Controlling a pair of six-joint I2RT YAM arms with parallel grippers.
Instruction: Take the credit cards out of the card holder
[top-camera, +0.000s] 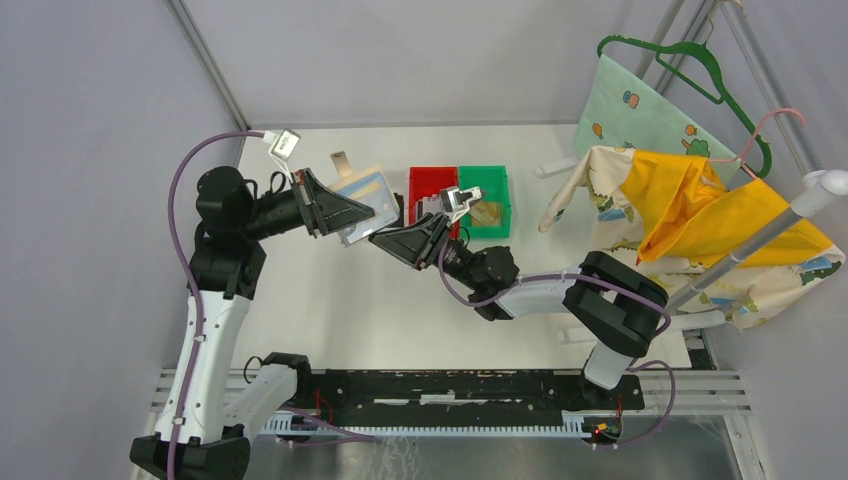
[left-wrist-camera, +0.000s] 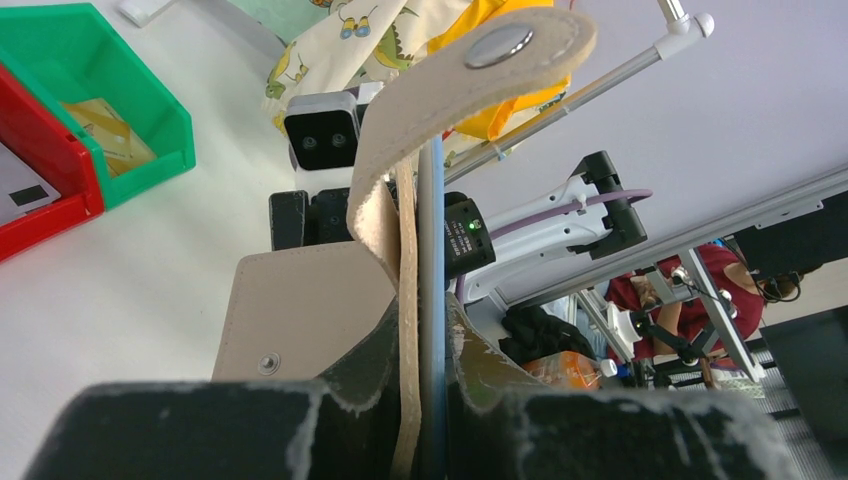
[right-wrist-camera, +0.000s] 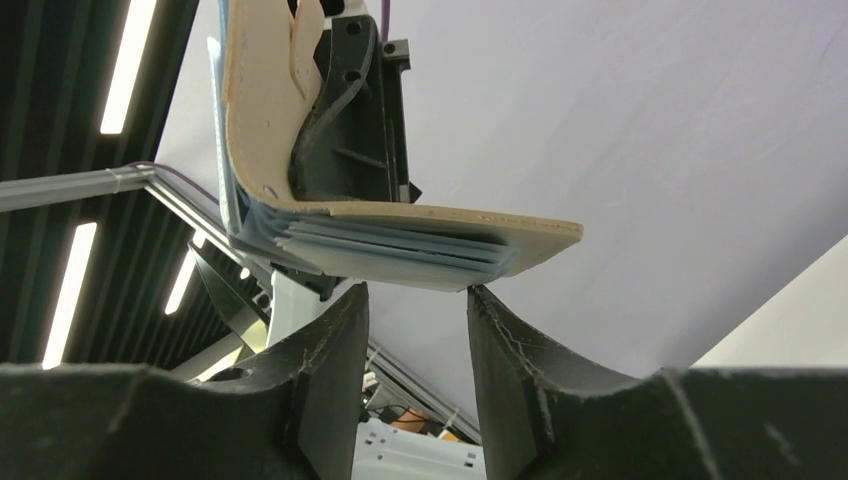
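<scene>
The beige card holder (top-camera: 364, 196) is spread open, with bluish clear sleeves showing in the top view. My left gripper has the holder pinched edge-on between its fingers, and a strap with a metal snap (left-wrist-camera: 500, 46) curls above. From the right wrist view, layered sleeves (right-wrist-camera: 395, 248) and the holder's cover (right-wrist-camera: 500, 222) lie just beyond my right gripper. That gripper stands part open, a clear gap between its fingertips and the sleeve edges close to them; whether they touch is hard to tell. Individual cards cannot be made out among the sleeves.
Behind the grippers on the white table stand a red bin (top-camera: 433, 178) and a green bin (top-camera: 484, 178), each with something inside. Hanging cloths (top-camera: 700, 210) fill the right side. The front of the table is clear.
</scene>
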